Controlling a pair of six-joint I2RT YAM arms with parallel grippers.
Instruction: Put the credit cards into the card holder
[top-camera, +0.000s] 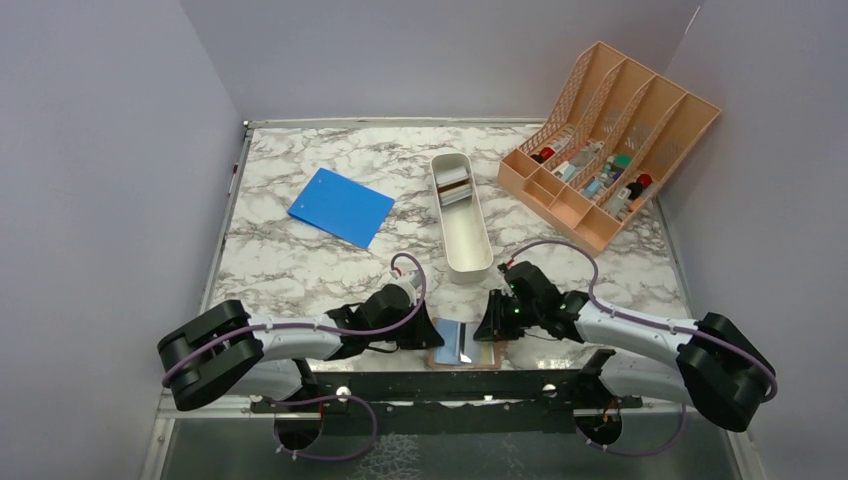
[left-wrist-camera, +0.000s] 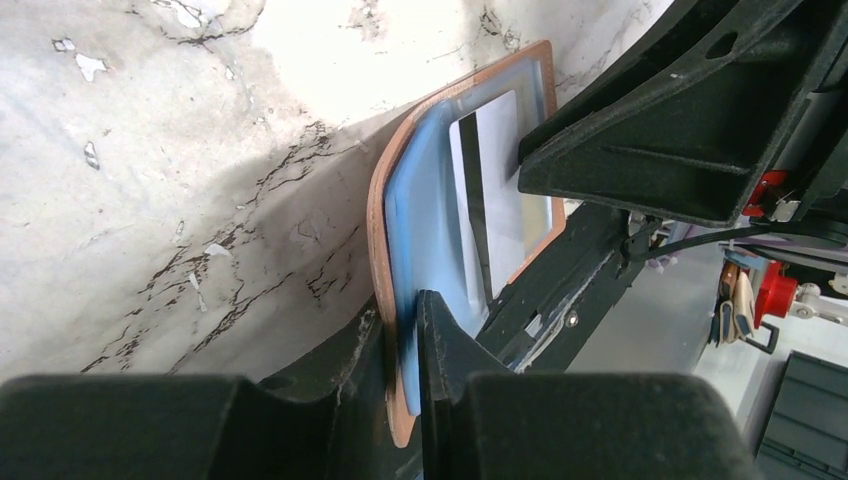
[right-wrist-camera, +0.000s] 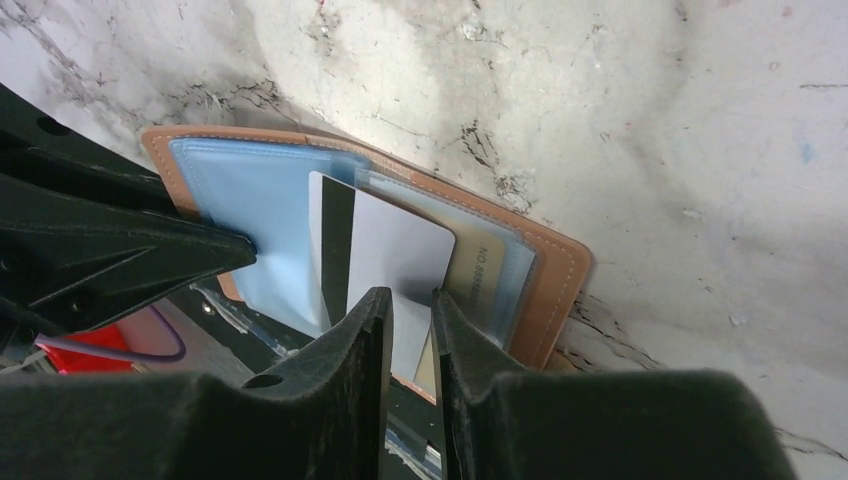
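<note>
The open card holder (top-camera: 448, 335) has a brown stitched cover and blue inner sleeves, and lies at the table's front edge. Across its middle rests a white card (right-wrist-camera: 400, 240) with a black stripe; how far it sits inside a sleeve cannot be told. A yellowish card (right-wrist-camera: 474, 275) shows under the clear sleeve on the right half. My left gripper has the holder's left edge between its fingers, brown cover on one side and blue sleeve on the other. Above the white card's right edge, my right gripper is narrowly open, its fingertips close to the card.
Behind the arms stands a long white tray (top-camera: 465, 235) with several cards at its far end. A blue folder (top-camera: 342, 207) lies at the back left, and a tan organizer (top-camera: 560, 205) with bottles fills the back right. The left table area is free except for the blue folder.
</note>
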